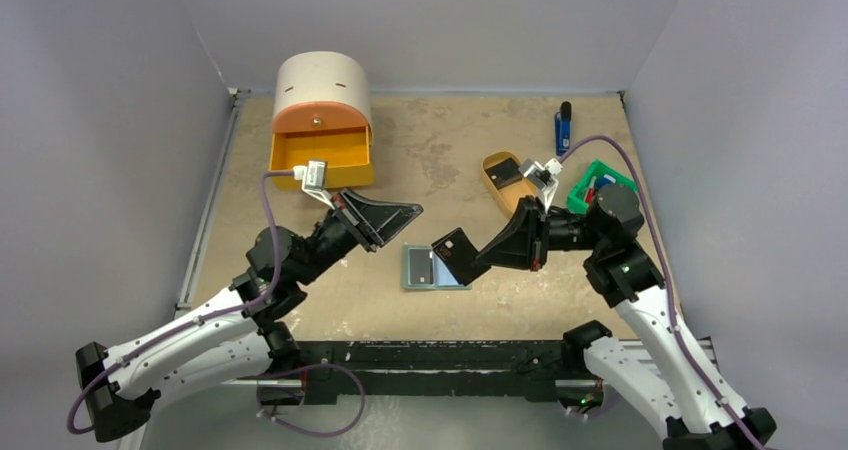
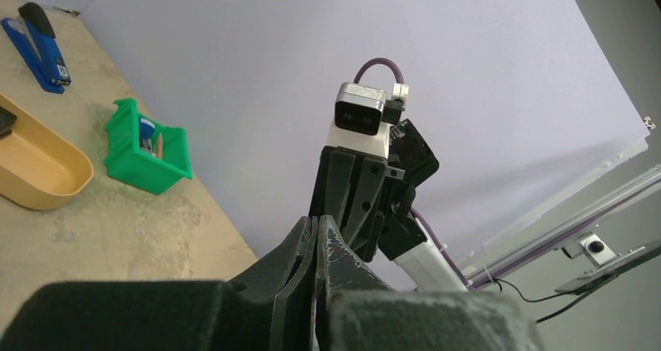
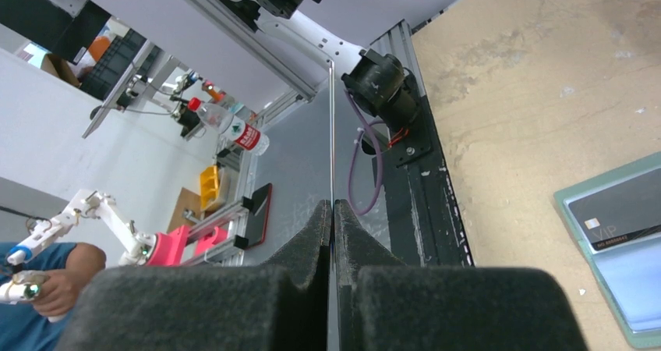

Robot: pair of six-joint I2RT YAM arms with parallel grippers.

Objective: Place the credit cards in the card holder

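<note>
A black credit card (image 1: 460, 257) is pinched at one end by my right gripper (image 1: 481, 260), which is shut on it above the table. In the right wrist view the same card (image 3: 332, 132) shows edge-on as a thin upright line. To its left, my left gripper (image 1: 420, 208) is shut, with nothing showing between its fingertips, clear of the card. Below the held card lies the open card holder (image 1: 406, 283); a grey card (image 1: 421, 266) sits in its left side, and its right side shows light blue. Another dark card (image 1: 505, 173) rests in the yellow-orange tray (image 1: 487, 162).
A green basket (image 1: 577, 204) with small items stands at the right, with a blue stapler (image 1: 563, 130) behind it. A drawer box (image 1: 322, 80) with its yellow drawer (image 1: 345, 175) pulled out stands at the back left. The back middle of the table is clear.
</note>
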